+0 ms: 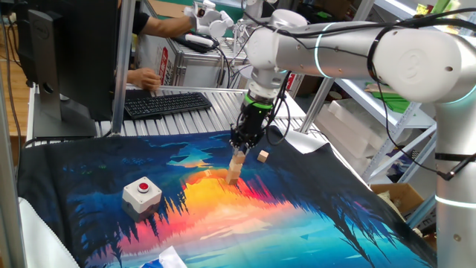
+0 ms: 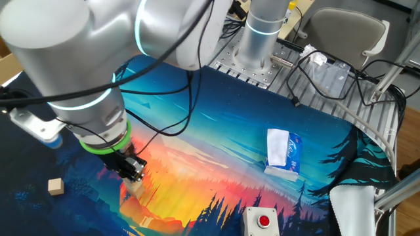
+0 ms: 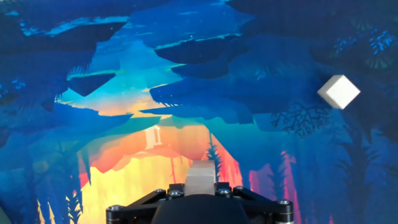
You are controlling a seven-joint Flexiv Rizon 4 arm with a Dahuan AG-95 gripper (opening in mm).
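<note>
My gripper (image 1: 238, 150) points down over a short stack of wooden blocks (image 1: 233, 179). It is shut on a wooden block (image 1: 238, 158) at the top of that column. Whether this block touches the stack below cannot be told. In the wrist view, the pale block (image 3: 200, 177) shows at the bottom centre, just beyond the gripper's dark body, which hides the fingertips. Another wooden block (image 1: 262, 156) lies alone on the mat, and exterior view 2 shows this loose block (image 2: 56, 187) at the left.
A grey box with a red button (image 1: 142, 197) stands on the printed mat. A blue and white packet (image 2: 283, 154) lies on the mat nearer the arm's base. Beyond the mat are a keyboard (image 1: 167, 105), a monitor and a person's arm. Much of the mat is bare.
</note>
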